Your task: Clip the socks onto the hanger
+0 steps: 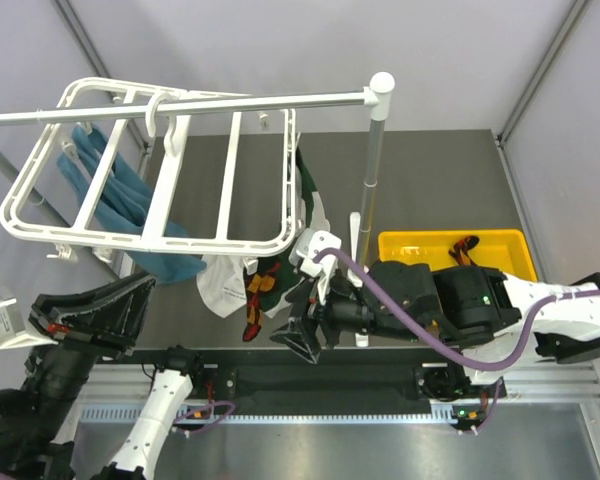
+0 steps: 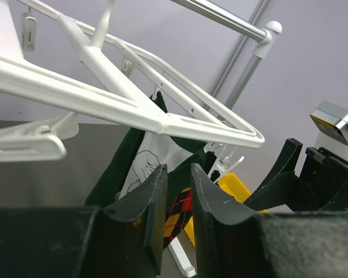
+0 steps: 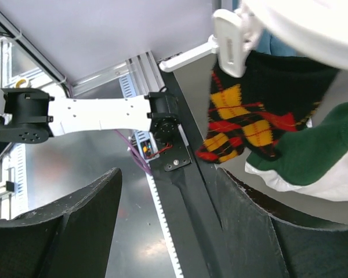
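Observation:
The white hanger (image 1: 152, 243) hangs from a metal rail. At its front right corner, a black, red and yellow plaid sock (image 3: 252, 116) hangs at a white clip (image 3: 231, 43); the exact hold is partly hidden. Green-and-white socks (image 2: 123, 159) hang along the right side. Blue socks (image 1: 130, 205) are on the left side. My right gripper (image 1: 300, 345) is open, just in front of and below the plaid sock, with nothing between its fingers. In front of the hanger's left part, my left gripper (image 1: 150, 283) stands partly open and empty.
A yellow tray (image 1: 397, 240) on the right holds another plaid sock (image 1: 463, 250), and the right arm passes over its front. The rail's upright post (image 1: 371, 180) stands between tray and hanger. Bare grey table (image 1: 430, 170) lies behind the tray.

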